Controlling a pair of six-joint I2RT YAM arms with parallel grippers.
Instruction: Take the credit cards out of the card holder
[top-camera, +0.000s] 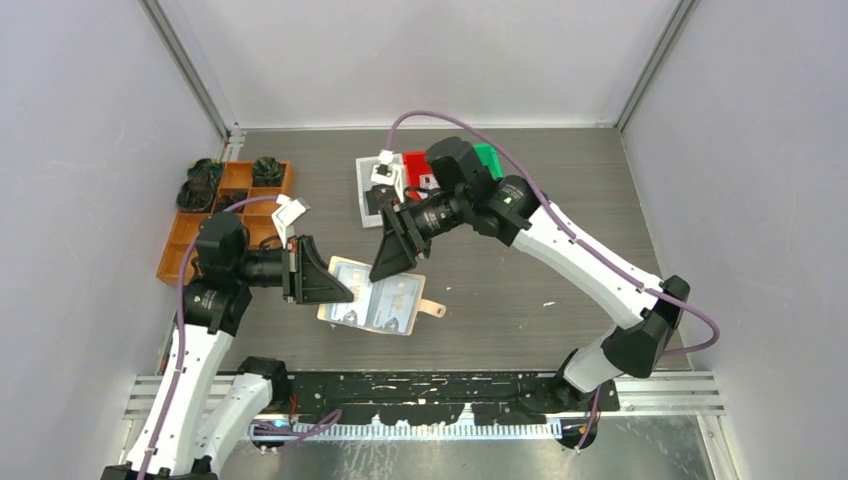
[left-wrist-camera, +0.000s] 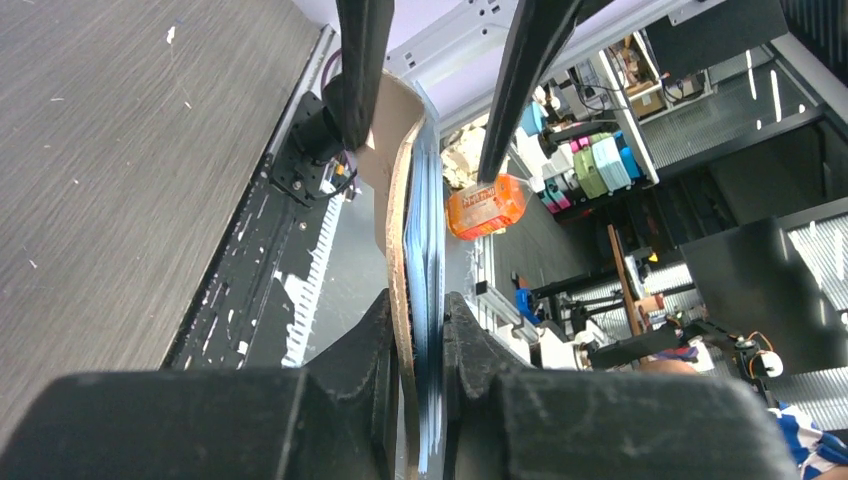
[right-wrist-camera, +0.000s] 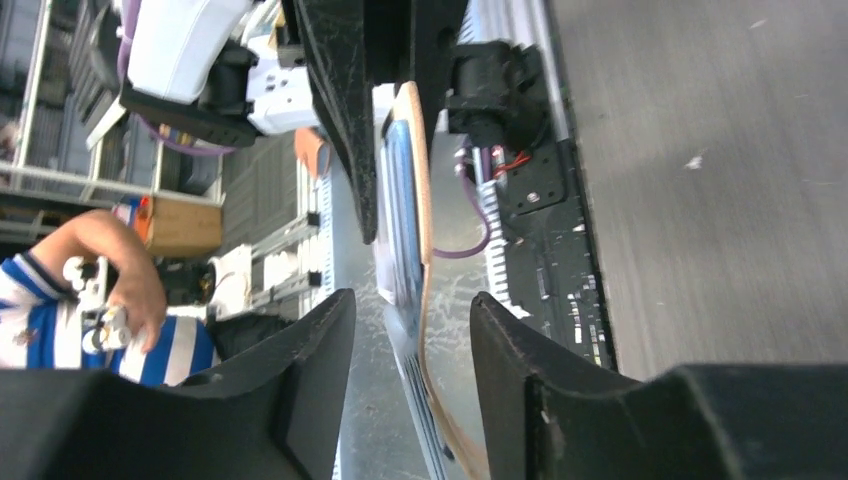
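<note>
An opened card holder (top-camera: 385, 305), tan with clear blue-tinted sleeves and a strap, hangs above the table between my arms. My left gripper (top-camera: 340, 298) is shut on its left side; in the left wrist view the holder's edge (left-wrist-camera: 420, 260) stands upright between those fingers. My right gripper (top-camera: 385, 270) is part open over the holder's upper middle. In the right wrist view its two fingers stand apart either side of the holder's sleeves (right-wrist-camera: 405, 220) and tan cover. Whether they touch it cannot be told.
An orange divided organiser (top-camera: 180, 250) with dark items stands at the back left. White (top-camera: 365, 215), red (top-camera: 415, 158) and green (top-camera: 485, 152) trays stand behind my right gripper. The table (top-camera: 540, 310) is clear at the right and front.
</note>
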